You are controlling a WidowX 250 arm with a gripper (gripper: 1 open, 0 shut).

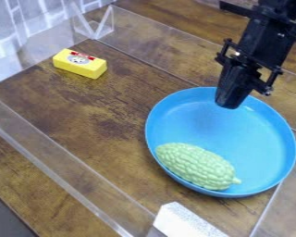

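A blue plate (255, 139) holds a pale green bumpy vegetable toy (198, 165) in its lower left part. My black gripper (237, 93) hangs above the plate's back rim; whether its fingers are open or shut is unclear, and I cannot see anything held in it.
A yellow box (80, 63) lies at the upper left on the wooden table (77, 130). A white object (185, 222) is at the bottom edge. Clear plastic edges run along the left and lower right. The table's middle left is bare.
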